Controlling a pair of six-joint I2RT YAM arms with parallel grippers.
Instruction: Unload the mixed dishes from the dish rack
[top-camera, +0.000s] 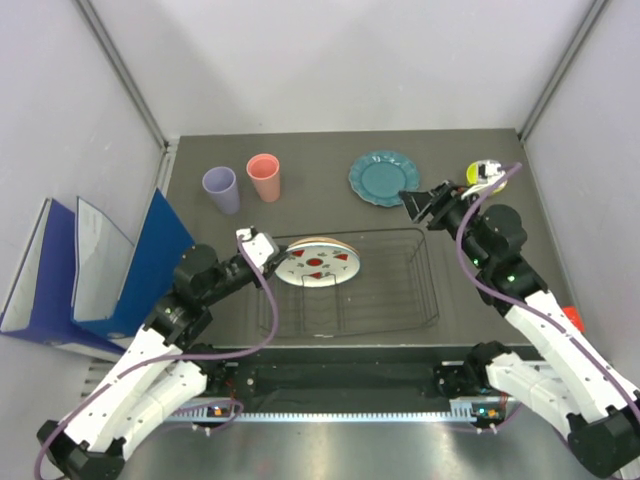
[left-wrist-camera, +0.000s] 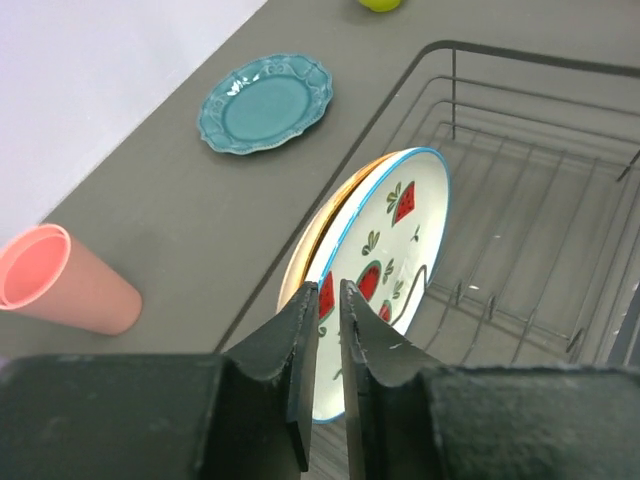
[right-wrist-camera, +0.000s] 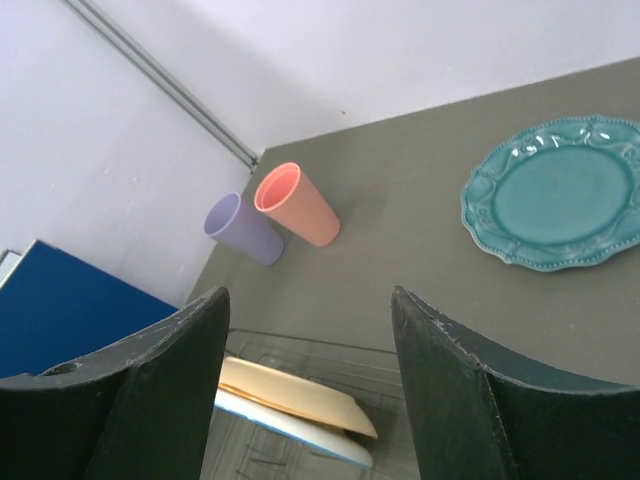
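Note:
A wire dish rack (top-camera: 380, 325) holds an oval white plate with watermelon print (top-camera: 325, 265) and orange-tan plates (left-wrist-camera: 307, 240) behind it, standing at the rack's left. My left gripper is at the near edge of these plates, its fingertips close together over the white plate; whether anything is between them I cannot tell. My right gripper (top-camera: 425, 205) hangs over the rack's back right, fingers (right-wrist-camera: 160, 390) apart with nothing held.
A teal plate (top-camera: 383, 178) lies behind the rack. A purple cup (top-camera: 221, 190) and pink cup (top-camera: 264, 177) stand back left. A yellow item (top-camera: 485, 172) is partly hidden back right. Blue binders (top-camera: 140, 270) are at left.

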